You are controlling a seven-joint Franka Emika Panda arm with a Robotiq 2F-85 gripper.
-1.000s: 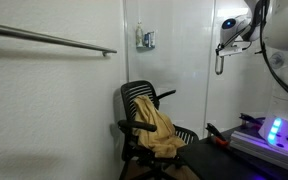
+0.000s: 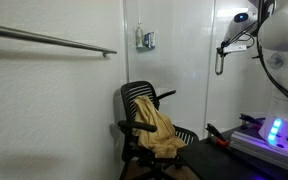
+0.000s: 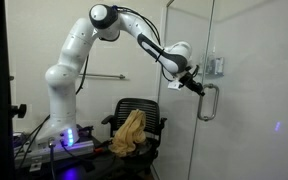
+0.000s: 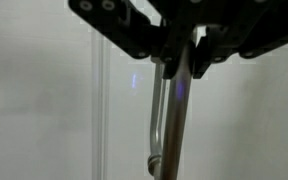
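Observation:
A long metal pull handle [image 2: 219, 66] is mounted upright on the pale door or panel at the right in exterior view 1. My gripper is shut on the handle's bar [image 4: 174, 125], which runs down from between the dark fingers in the wrist view. In exterior view 2, the gripper [image 3: 198, 90] meets the handle [image 3: 215, 100] near its upper end. The arm's white wrist [image 3: 176, 60] reaches in from the left there. The exact contact of the fingertips is partly hidden by the gripper itself.
A black office chair [image 2: 134, 105] with a tan cloth [image 2: 156, 128] over it stands on the floor. Bottles [image 2: 139, 37] sit on a small wall shelf. A metal rail [image 2: 44, 38] runs along the left wall. A panel edge [image 3: 191, 150] stands close to the handle.
The arm's wrist has swung to the right in exterior view 1, while the gripper stays at the handle. The handle shows little or no shift. The chair and cloth are unchanged.

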